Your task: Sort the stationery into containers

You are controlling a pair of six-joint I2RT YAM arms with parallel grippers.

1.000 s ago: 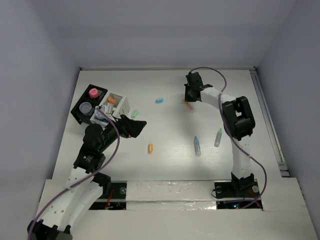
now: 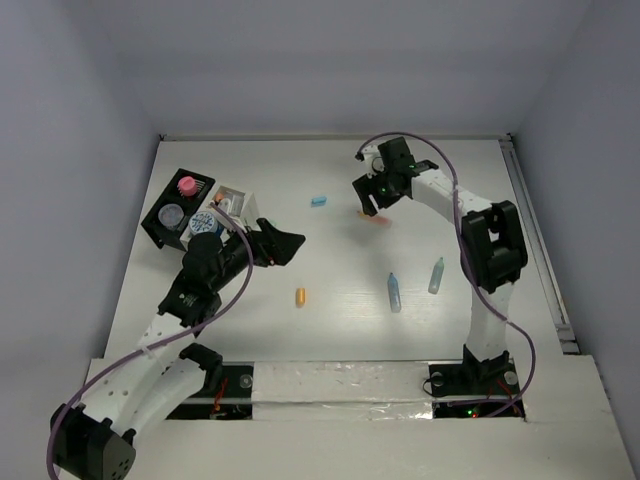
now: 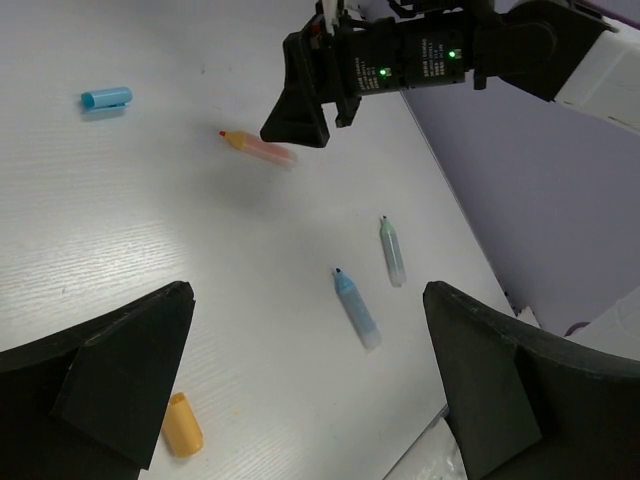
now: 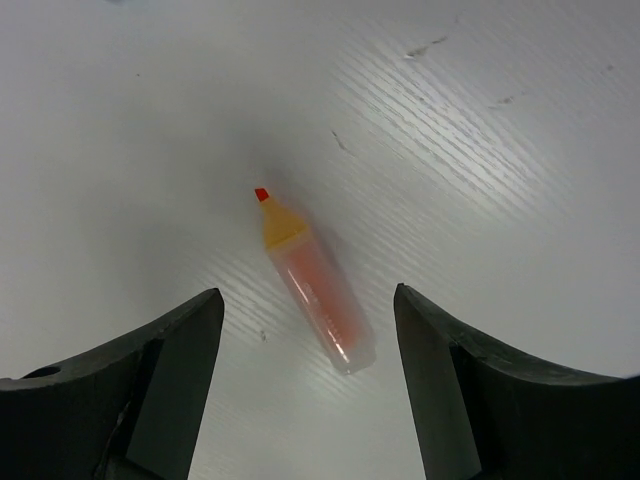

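Note:
An orange marker (image 4: 322, 298) with a red tip lies on the table between the spread fingers of my right gripper, which is open above it and holds nothing. My left gripper (image 2: 285, 248) hangs open and empty, right of the white container (image 2: 247, 213). A blue marker (image 2: 394, 292) and a green marker (image 2: 436, 276) lie uncapped at the front right. The blue cap (image 2: 318, 201) rests near the back middle. An orange cap (image 2: 300, 297) lies front left of centre. Part of a green cap shows beside the left arm.
The black container (image 2: 153, 226) stands at the back left against the white one, with several round items inside. The left arm hides part of the white container. The table (image 2: 345, 260) with caps and markers on it lies between the arms.
The right gripper has swung left above the orange marker. My left gripper shifted slightly right and a little back, covering more of the green cap.

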